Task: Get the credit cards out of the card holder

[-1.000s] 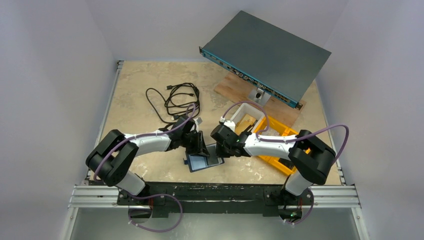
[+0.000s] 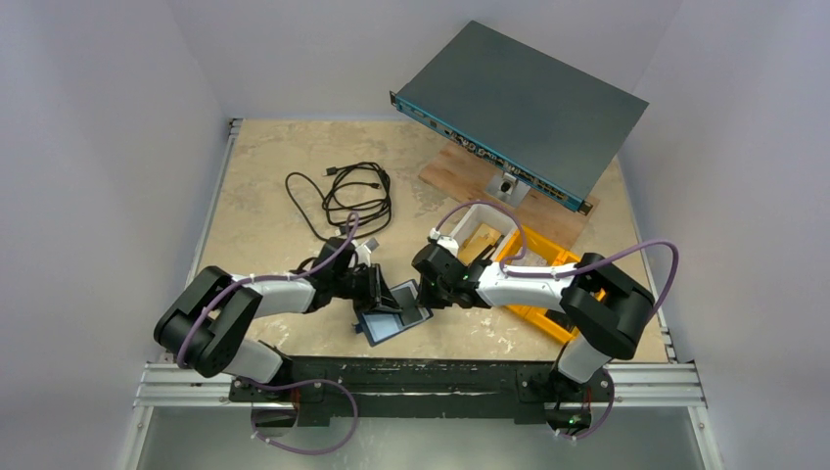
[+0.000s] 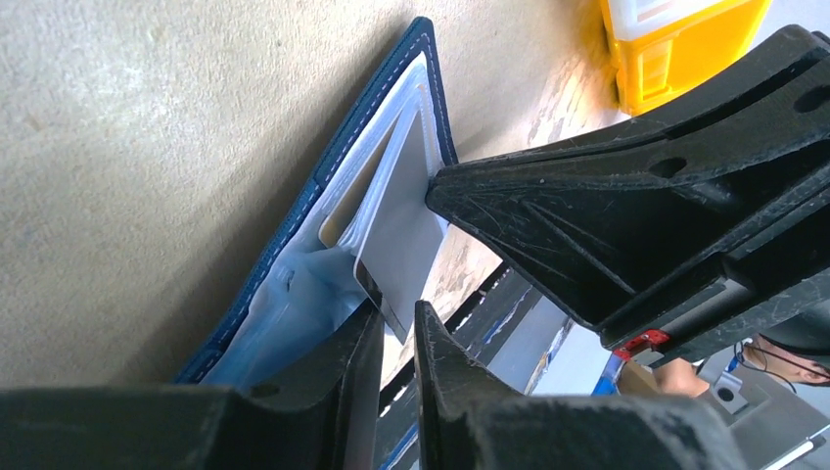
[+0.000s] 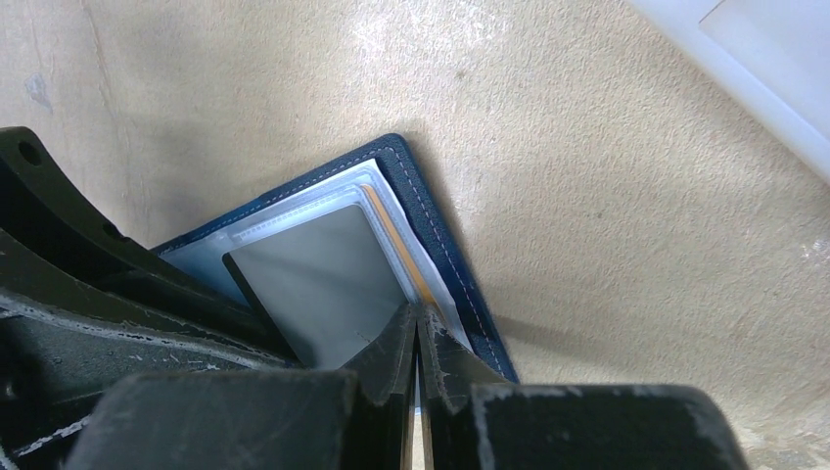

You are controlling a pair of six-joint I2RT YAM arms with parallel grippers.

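Note:
The open card holder (image 2: 385,329), navy with stitched edges and clear sleeves, lies on the table between both arms. A grey card (image 4: 318,269) sits in its sleeve, with a tan card edge (image 4: 396,235) beside it. In the left wrist view the grey card (image 3: 403,220) bends up from the holder's cover (image 3: 311,188). Its near edge lies between the slightly parted fingertips of my left gripper. My right gripper is shut at the sleeve's edge, its tips over the holder; whether anything thin is pinched there cannot be made out.
A coiled black cable (image 2: 357,196) lies at the back left. Yellow bins (image 2: 538,247) and a white bin (image 2: 489,220) stand to the right, under a dark rack unit (image 2: 524,108). The table's left side has a black cable lying on it.
My left gripper has moved a little left and toward the front edge. The holder has shifted and turned slightly the same way. The right arm has hardly moved.

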